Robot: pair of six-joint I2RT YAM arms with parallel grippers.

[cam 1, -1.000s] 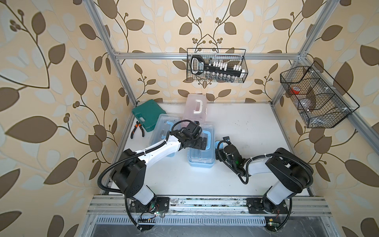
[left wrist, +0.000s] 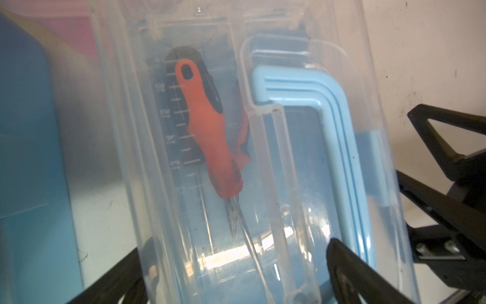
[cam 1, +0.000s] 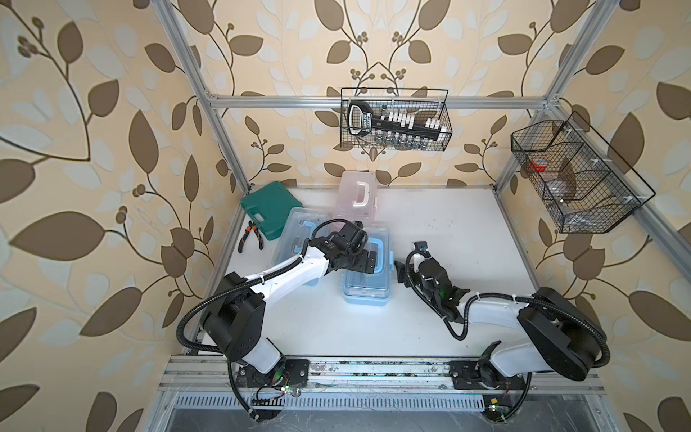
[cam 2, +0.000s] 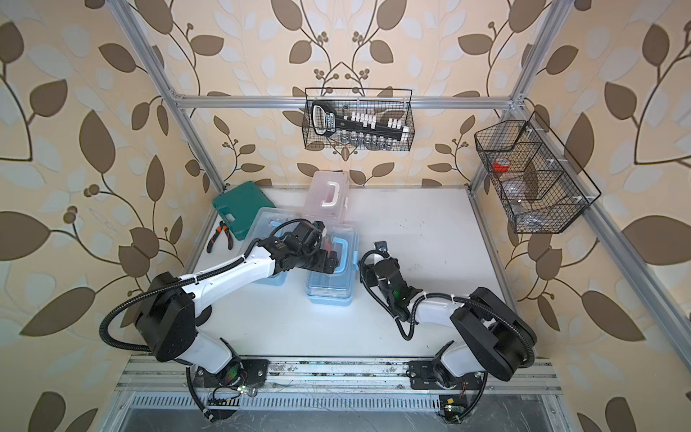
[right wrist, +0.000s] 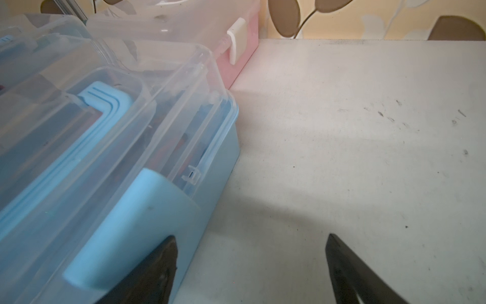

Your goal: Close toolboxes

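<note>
A blue toolbox (cam 1: 367,288) with a clear lid lies mid-table; tools including an orange-handled screwdriver (left wrist: 207,121) show through it. My left gripper is open over the lid, a finger on each side of the screwdriver's line as seen from above. My right gripper stands open at the box's right side, beside the light-blue latch (right wrist: 136,223), with nothing between its fingers. A second blue box (left wrist: 30,228) lies to the left, a pink box (cam 1: 356,190) behind.
A green case (cam 1: 270,205) and pliers (cam 1: 248,234) lie at the left. Wire baskets (cam 1: 396,144) hang on the back and right frame. The table's right rear is clear.
The right gripper has moved up, and the blue side latch sticks out less from the box in the top view. The left arm is unmoved.
</note>
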